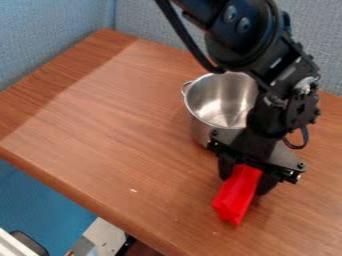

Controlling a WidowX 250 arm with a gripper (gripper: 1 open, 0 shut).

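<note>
A red block [235, 198] lies on the wooden table at the lower right, angled toward the viewer. My black gripper [257, 174] is lowered over its far end, shut on it, with its fingertips mostly hidden by the block and the gripper's body. Behind the gripper stands a steel pot [211, 98] with wire handles, its right part hidden by my arm.
The wooden table [94, 110] is clear across its left and middle. Blue-grey padded walls [40, 40] border the back and left. Beyond the near left edge are a blue surface and white hardware.
</note>
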